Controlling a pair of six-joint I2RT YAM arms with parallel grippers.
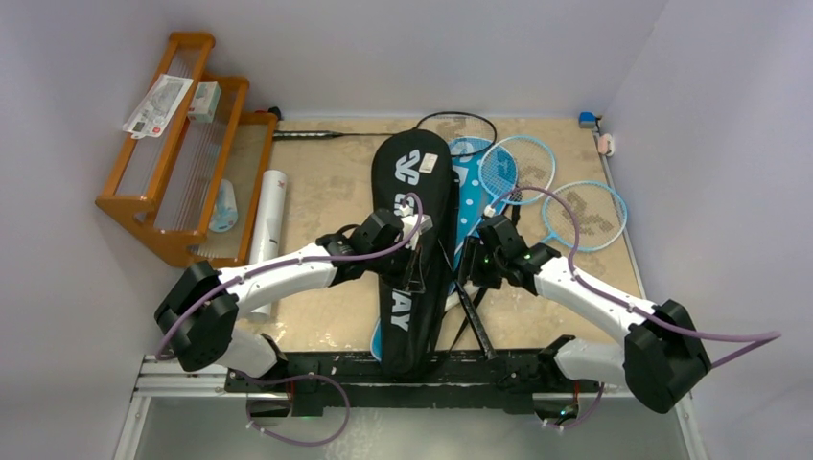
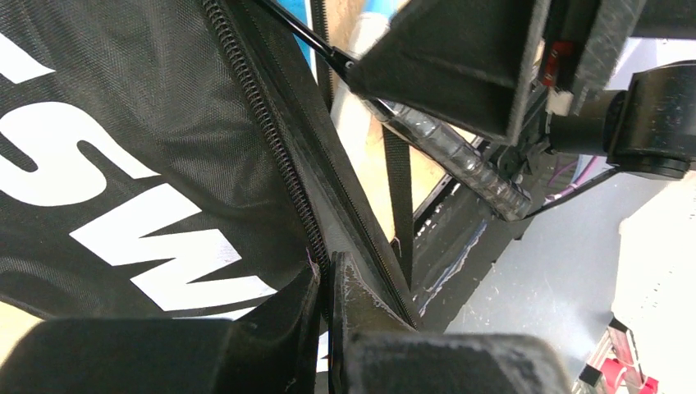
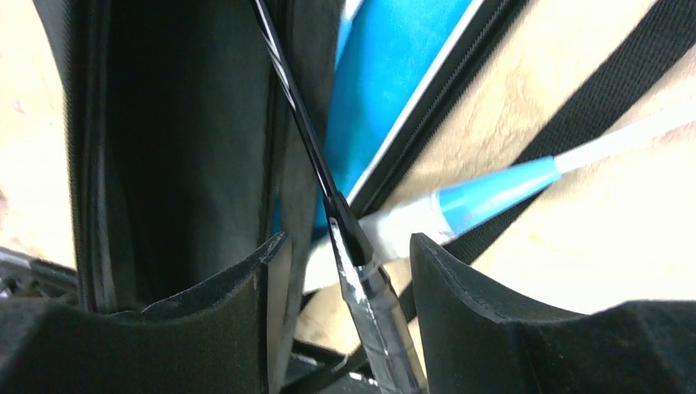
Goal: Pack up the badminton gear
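A black racket bag (image 1: 407, 182) with white lettering lies lengthwise on the mat, its zipped edge (image 2: 271, 131) lifted. My left gripper is shut on that edge near the lettering. A dark racket's shaft (image 3: 299, 123) runs along the bag's right side; whether its head is inside is hidden. Its dark handle (image 3: 373, 308) sticks out toward the front. My right gripper stands open, one finger on either side of that handle, with a visible gap. Beneath lies a blue bag (image 1: 470, 192) with white spots.
Two light-blue rackets (image 1: 553, 163) (image 1: 587, 182) lie at the right, and a black-rimmed racket (image 1: 331, 134) lies across the back. A white tube (image 1: 269, 216) stretches beside the wooden shelf (image 1: 220, 168) at left. Bare mat (image 1: 326, 192) shows between tube and bag.
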